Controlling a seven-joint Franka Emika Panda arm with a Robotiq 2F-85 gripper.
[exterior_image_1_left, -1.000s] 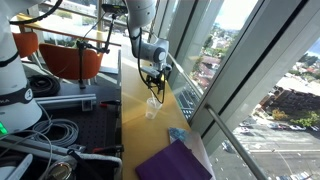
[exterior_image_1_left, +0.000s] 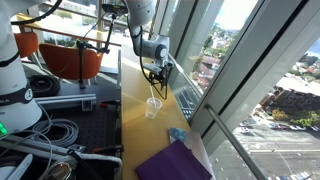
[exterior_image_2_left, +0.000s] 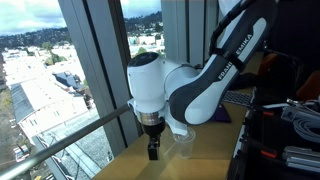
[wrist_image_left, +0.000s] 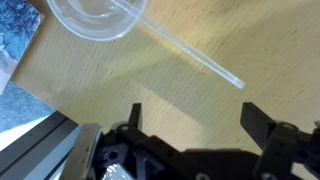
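A clear plastic cup (exterior_image_1_left: 153, 107) stands on the wooden table; in the wrist view the cup (wrist_image_left: 98, 12) is cut off by the top edge. A translucent straw (wrist_image_left: 195, 55) slants out of it toward the middle of that view. My gripper is open, its two dark fingers wide apart and only bare table visible between them. The straw's free end lies beyond the fingertips, nearer the right one. In the second exterior view, my gripper (exterior_image_2_left: 153, 146) points down beside the cup (exterior_image_2_left: 185, 146), on its window side.
A blue patterned packet (wrist_image_left: 12, 35) lies near the cup, toward the window-side edge. A purple folder (exterior_image_1_left: 172, 163) covers part of the table farther along. Tall windows and a metal rail (exterior_image_2_left: 65, 145) border one side. Bare wood surrounds the cup.
My gripper has shifted slightly toward the window side in the first exterior view, staying open. The cup, packet and folder have not visibly moved.
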